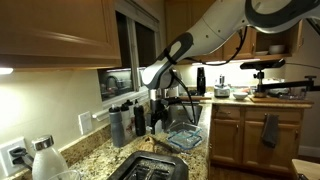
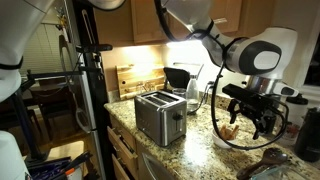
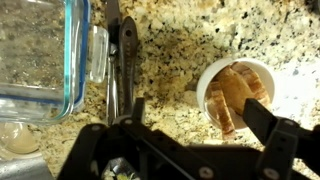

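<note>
A white bowl (image 3: 203,84) holding brown, bread-like pieces (image 3: 236,92) sits on the speckled counter, right of centre in the wrist view. My gripper is open, its two dark fingers set wide apart at the bottom of that view. The right one covers part of the bowl's lower right edge. In exterior view 2 the same bowl (image 2: 222,142) shows beneath and beside the dark gripper (image 2: 247,118). No object appears clasped by the fingers. How much height separates them from the bowl is hard to judge.
A clear glass dish (image 3: 40,62) and dark-handled utensils (image 3: 128,52) lie left of the bowl. A silver toaster (image 2: 162,116) stands on the counter. Exterior view 1 has a sink (image 1: 150,168), a clear glass dish and dark bottles (image 1: 117,129) by the wall.
</note>
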